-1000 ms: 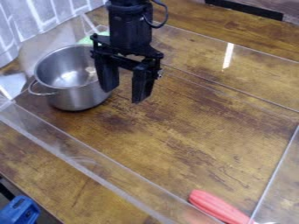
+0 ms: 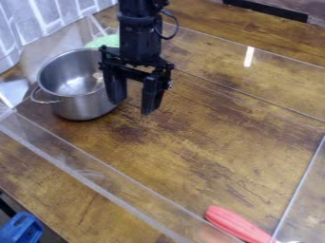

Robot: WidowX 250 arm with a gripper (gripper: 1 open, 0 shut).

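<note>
My black gripper (image 2: 135, 87) is over the wooden table, at the right side of a steel pot (image 2: 74, 96), with its two dark finger assemblies pointing down and spread apart. The left one overlaps the pot's rim in the view; I cannot tell whether it touches. Nothing clearly shows between the fingers.
A green object (image 2: 103, 41) lies behind the pot. A red-handled object (image 2: 237, 225) is at the bottom right, a blue one (image 2: 21, 229) at the bottom left. Clear panels edge the wooden table (image 2: 216, 123). The middle of the wooden table is free.
The gripper has shifted slightly. The pot and other objects appear unmoved.
</note>
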